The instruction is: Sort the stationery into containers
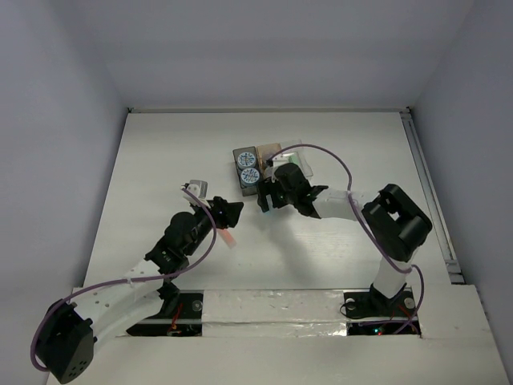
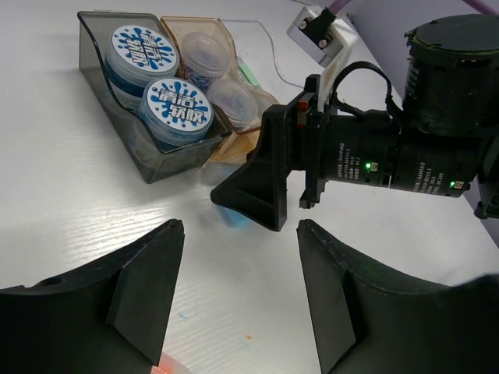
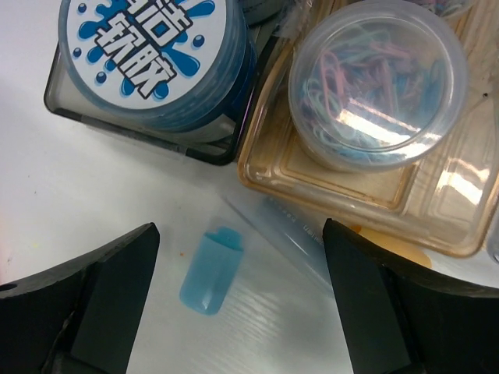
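My right gripper is open, low over a blue capped piece (image 3: 209,276) and a clear elongated item (image 3: 284,230) on the table beside the containers. Its fingers show nothing held. A dark bin (image 2: 109,93) holds two blue-lidded tubs (image 2: 175,105); a tan tray (image 3: 390,191) holds clear tubs, one of paper clips (image 3: 378,82). An orange item (image 3: 394,248) shows partly under the tray. My left gripper stands open at the left, with a red piece (image 1: 227,237) on the table near it.
A clear tray (image 1: 307,167) adjoins the tan one on the right. The table (image 1: 172,140) is clear around the group. Walls enclose the table at the back and sides.
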